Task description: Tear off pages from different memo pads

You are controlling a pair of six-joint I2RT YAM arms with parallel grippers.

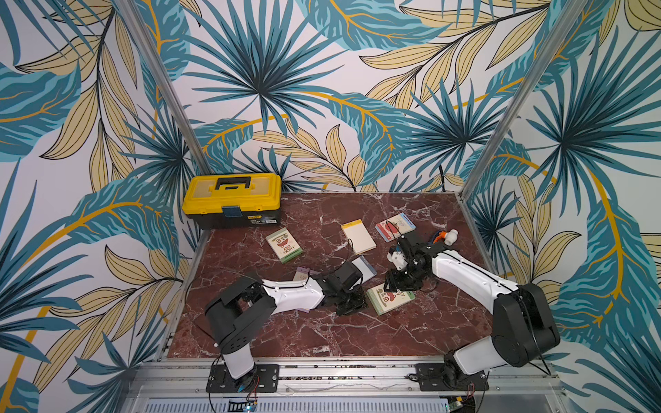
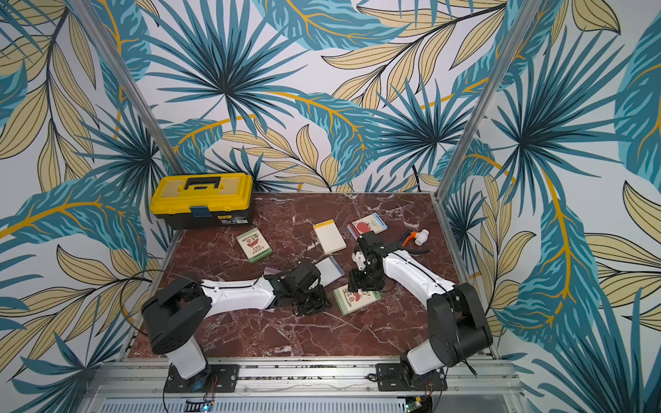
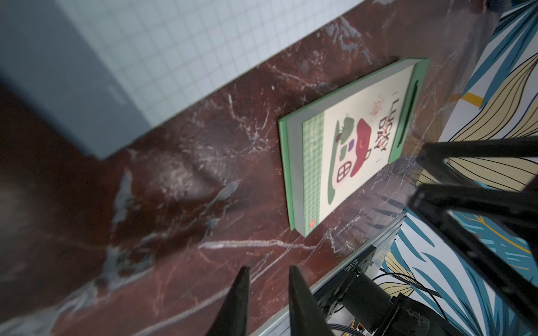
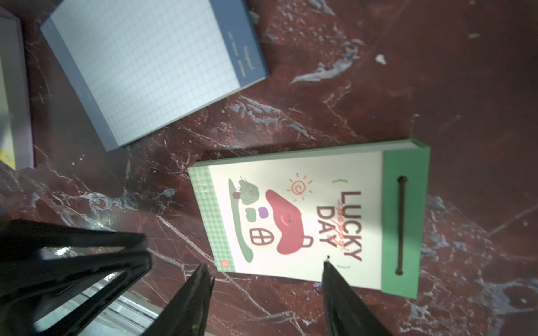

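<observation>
The green-edged "Lucky Day" memo pad [image 4: 291,215] lies flat on the marble table, its house cover facing up and its slotted green end to the right in the right wrist view. Over this pad stands my right gripper, fingers apart, with no page visible between its fingers. Left of the pad hangs my left gripper, its fingers [image 3: 238,302] parted by a narrower empty gap. In the left wrist view the pad [image 3: 358,145] is clear of those fingers. A grid memo pad [image 4: 148,61] with blue-grey ends lies behind, partly covered by the left arm in the top views.
Farther back lie a yellow-topped pad [image 1: 358,237], a pad with a red picture [image 1: 396,225] and another Lucky Day pad [image 1: 284,245]. A yellow toolbox [image 1: 232,199] fills the back left. An orange-and-white object [image 2: 416,238] sits at right. The front table strip is open.
</observation>
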